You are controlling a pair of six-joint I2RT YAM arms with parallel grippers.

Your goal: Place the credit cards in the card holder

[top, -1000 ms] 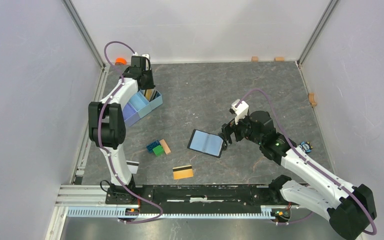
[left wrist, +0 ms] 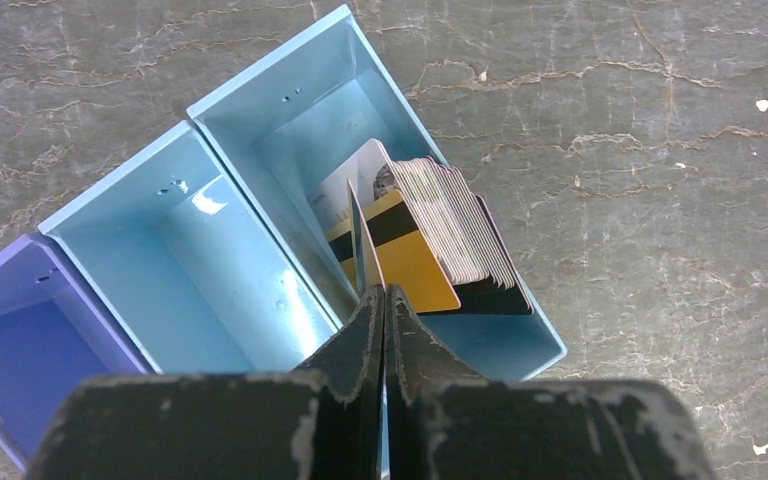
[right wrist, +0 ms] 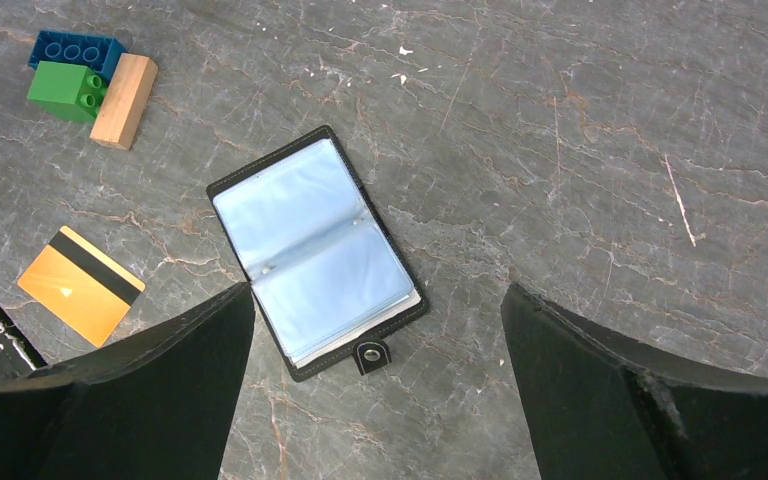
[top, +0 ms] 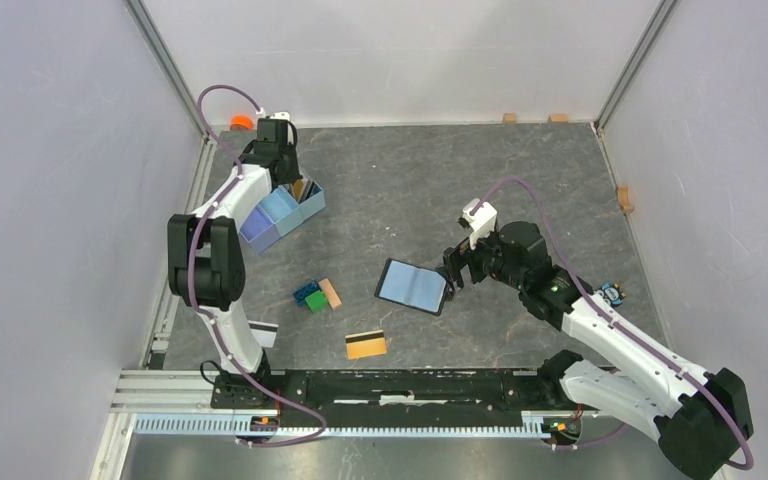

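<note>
In the left wrist view, the light blue box holds a stack of cards, and a gold card leans beside it. One thin card stands on edge, apart from the stack, reaching my left gripper's tips. My left gripper is shut over the box; whether that card's edge is pinched cannot be made out. The card holder, black-rimmed with clear sleeves, lies open on the table. My right gripper hovers open around the holder's near part, nothing between its fingers.
Another gold card lies near the front edge, and a white card lies beside the left arm's base. Blue and green bricks and a wooden block sit left of the holder. The table's back middle is clear.
My left gripper has moved a little to the left over the box. The right arm and the card holder have stayed in place.
</note>
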